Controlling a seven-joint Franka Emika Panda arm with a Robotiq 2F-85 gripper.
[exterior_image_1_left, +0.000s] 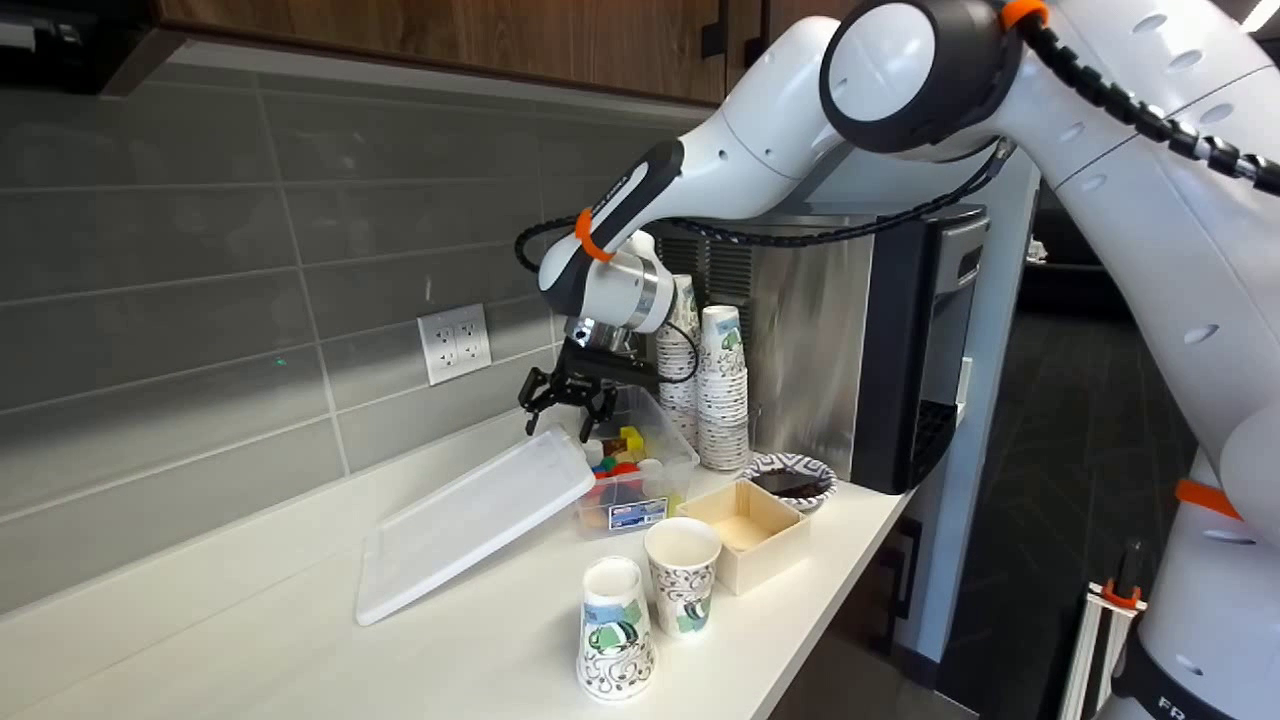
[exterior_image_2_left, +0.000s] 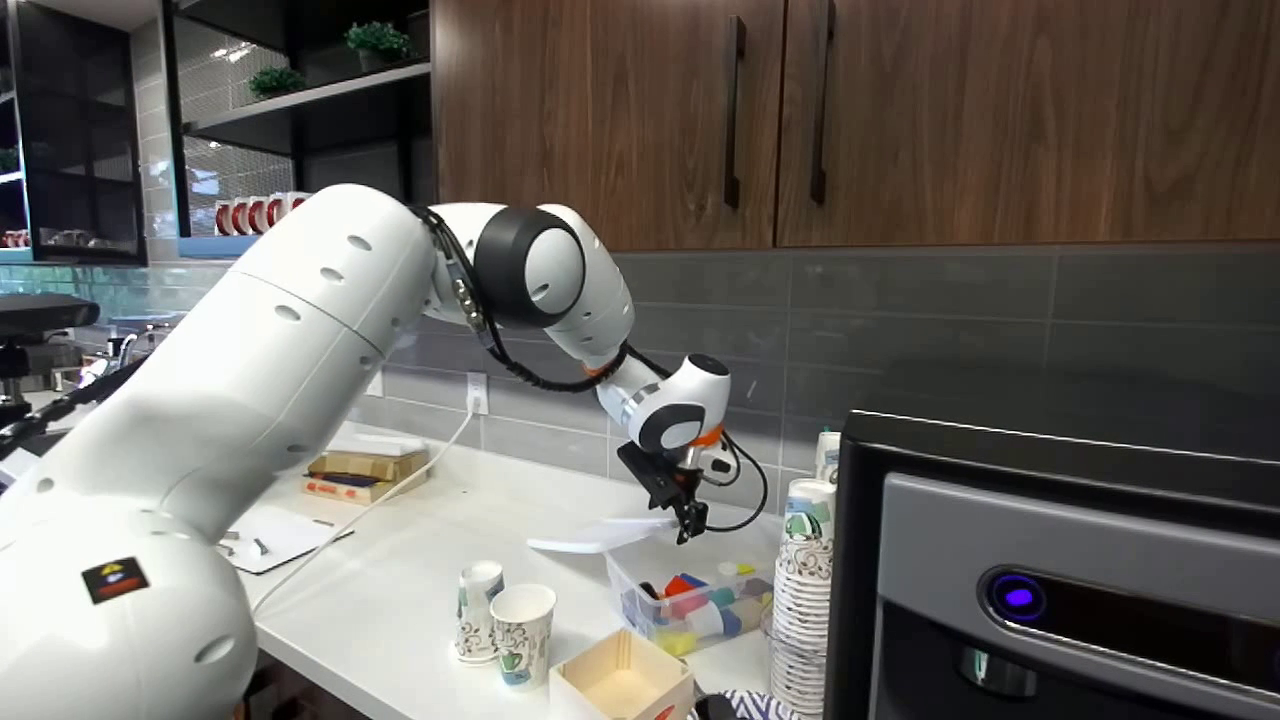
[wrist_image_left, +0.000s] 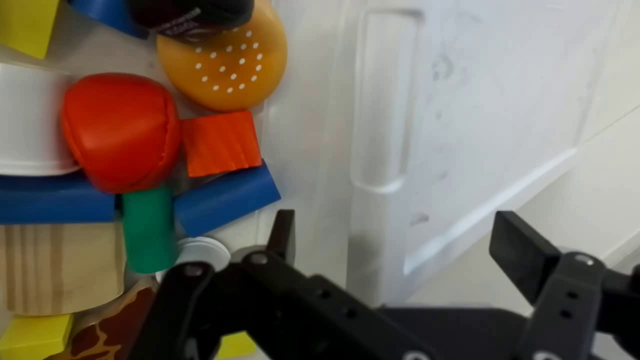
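Note:
My gripper is open, its two black fingers wide apart with nothing held between them. It hangs above the raised end of a translucent white lid, which leans on the edge of a clear plastic bin. In the wrist view the lid passes beneath the gap between the fingers, with the bin's contents off to the left. Those contents include a red soft ball, an orange dotted bun, a blue block and a green cylinder. Whether a fingertip touches the lid, I cannot tell.
Two paper cups stand near the counter's front, beside an open wooden box. A patterned bowl, tall cup stacks and a black-fronted machine are to the right. Tiled wall rises behind; the left counter is clear.

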